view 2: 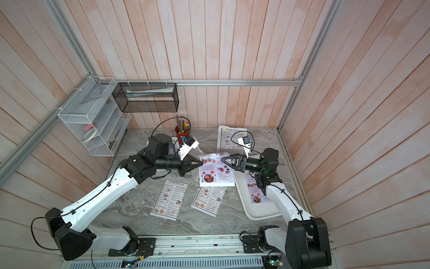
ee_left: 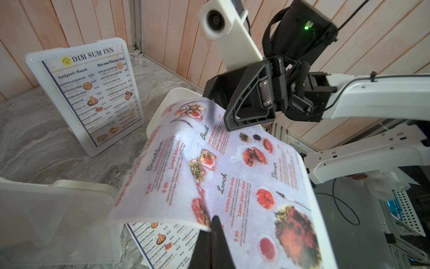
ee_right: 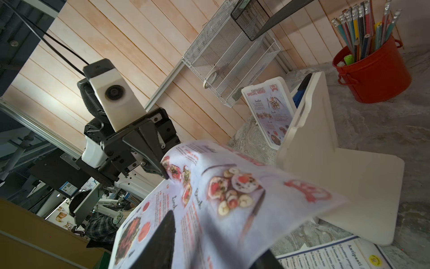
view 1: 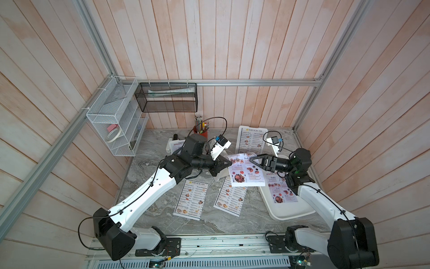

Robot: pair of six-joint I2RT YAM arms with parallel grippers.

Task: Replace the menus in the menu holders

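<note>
A lilac food menu sheet (view 1: 246, 169) hangs bent in the air between my two arms. My left gripper is shut on its side edge. From the other side my right gripper reaches to the sheet, its dark fingers (ee_right: 163, 239) apart with the paper passing between or just behind them. A menu holder (ee_left: 89, 94) with a DIM SUM INN menu stands at the back. An empty cream holder (ee_right: 358, 179) stands behind my left gripper. Another holder (ee_right: 271, 112) shows a lilac special menu.
Two DIM SUM menus (view 1: 191, 199) (view 1: 230, 197) lie flat on the grey marbled table. At right, a white tray (view 1: 291, 214) holds a lilac menu (view 1: 281, 188). A red pencil bucket (ee_right: 376, 74) stands at the back; wire shelves (view 1: 117, 116) hang left.
</note>
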